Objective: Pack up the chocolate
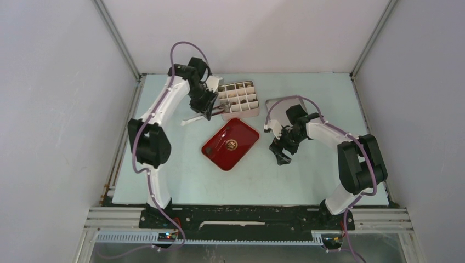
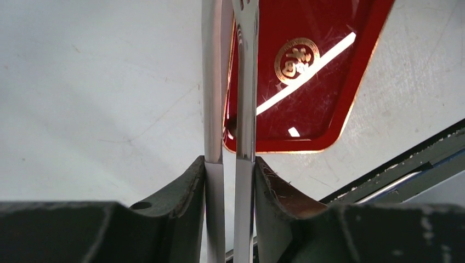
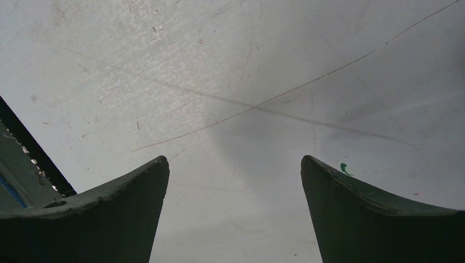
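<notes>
My left gripper [image 1: 205, 107] is shut on silver metal tongs [image 2: 247, 98], which reach from it toward the front of a pink compartment box [image 1: 238, 98] holding small brown pieces. A red tray [image 1: 239, 145] with a gold emblem [image 2: 296, 61] lies below the box in the top view; a dark piece at its edge is partly hidden by the tongs in the left wrist view. My right gripper [image 1: 279, 153] stands open over bare table at the tray's right; the right wrist view shows nothing between its fingers.
A grey tray [image 1: 277, 109] lies at the back right, partly under the right arm. The front of the table [image 1: 257, 186] and its left edge are clear. Walls enclose both sides and the back.
</notes>
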